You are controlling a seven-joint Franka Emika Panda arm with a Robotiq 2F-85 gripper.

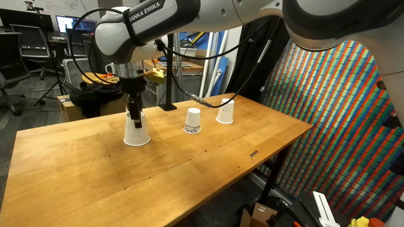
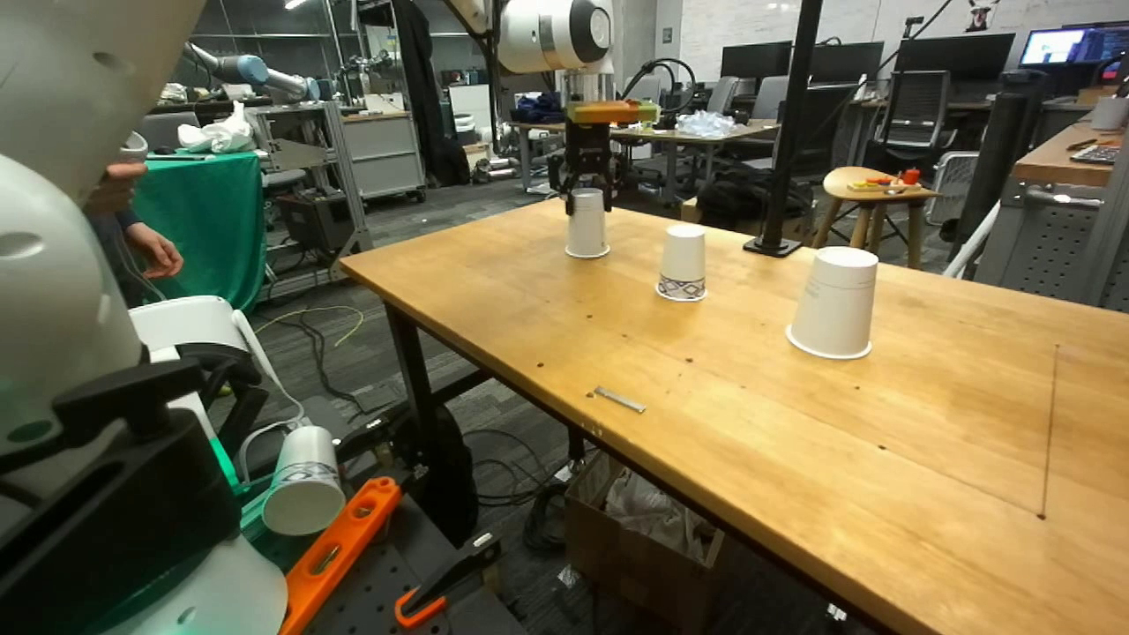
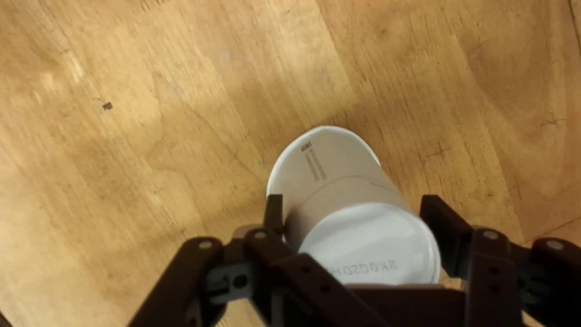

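An upside-down white paper cup (image 3: 354, 190) stands on the wooden table, its closed end upward. My gripper (image 1: 135, 120) points down over it, with the fingers reaching past its upper end. In the wrist view one finger (image 3: 273, 213) is at the cup's left side and the other finger (image 3: 442, 218) at its right, both close to the wall. Whether they press on the cup cannot be told. In exterior view 2 the same cup (image 2: 588, 233) rests on the table below the gripper.
A smaller upside-down cup with a patterned band (image 1: 193, 121) stands mid-table, and another white upside-down cup (image 1: 225, 112) farther along. A black post (image 1: 169, 75) rises at the table's edge. A small metal strip (image 2: 619, 399) lies near the opposite edge. Much of the tabletop is bare.
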